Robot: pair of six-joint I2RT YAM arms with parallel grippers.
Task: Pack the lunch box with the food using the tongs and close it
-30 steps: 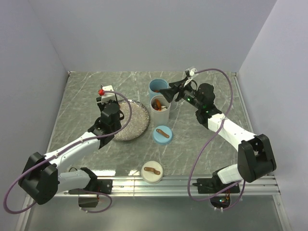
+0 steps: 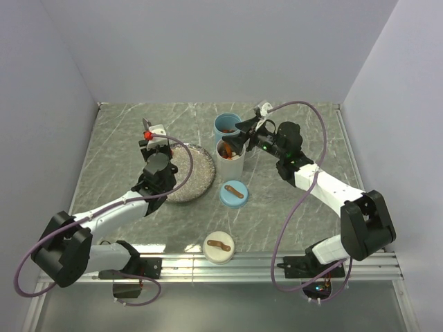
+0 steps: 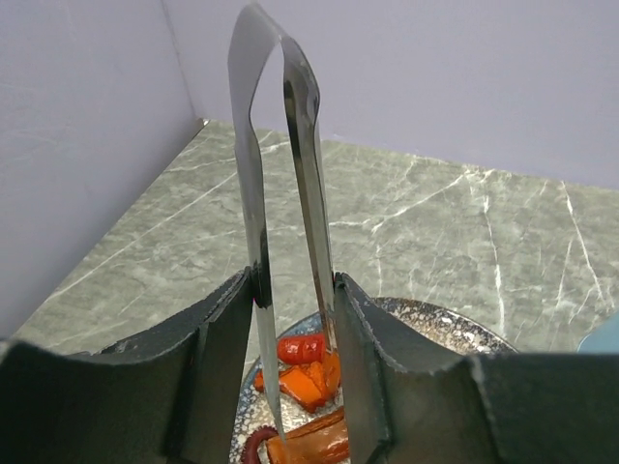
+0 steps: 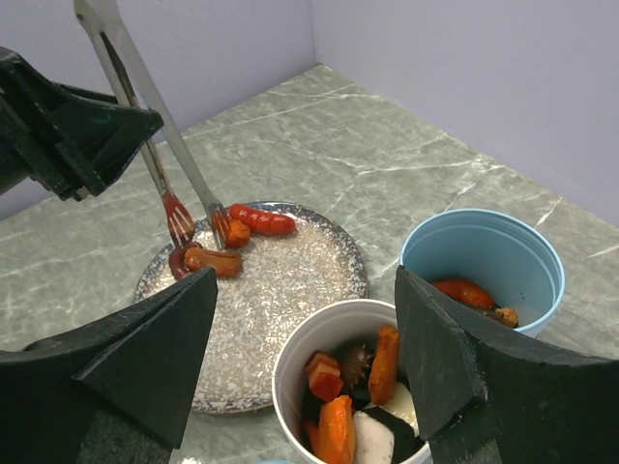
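Observation:
Metal tongs [image 3: 311, 174] stand between the fingers of my left gripper, one tong arm against each finger. Their tips are spread apart over the left side of the round speckled plate [image 4: 290, 280]. A brown sausage [image 4: 219, 262], a red sausage [image 4: 269, 220] and an orange piece [image 4: 237, 233] lie close to the tips; contact is hard to tell. My right gripper is open above the white container [image 4: 290, 372], nothing held. Inside that container are several foods, among them a carrot-like piece [image 4: 384, 365]. The blue container [image 4: 538, 275] holds sausage [image 4: 462, 292].
In the top view, a blue lid [image 2: 234, 198] lies in front of the white container. A white lid [image 2: 218, 252] rests at the table's front edge. The marble table [image 2: 291, 232] is clear at front right and along the back left.
My right gripper has shifted slightly left and lower, over the white container. The left gripper has moved a little, still with the tongs over the plate. Containers and lids stay put.

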